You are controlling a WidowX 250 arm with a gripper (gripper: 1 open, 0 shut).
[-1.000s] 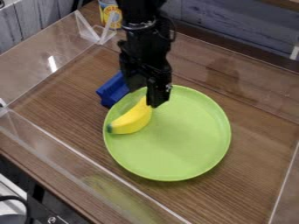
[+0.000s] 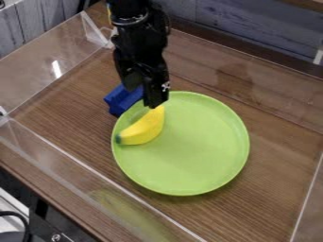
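My black gripper (image 2: 143,87) hangs above the back-left rim of a green plate (image 2: 190,161), its fingers open. A yellow banana (image 2: 142,128) lies on the left part of the plate, just below and in front of the gripper. A blue block (image 2: 119,100) sits on the wooden table behind the plate's left edge, partly hidden by the gripper.
The wooden table (image 2: 265,189) is clear to the right of the plate and on the left. A clear plastic edge runs along the left side. A wall stands at the back, and a dark cable lies at the bottom left corner.
My gripper has moved slightly left and up, away from over the banana toward the blue block. The banana, plate and block look unmoved.
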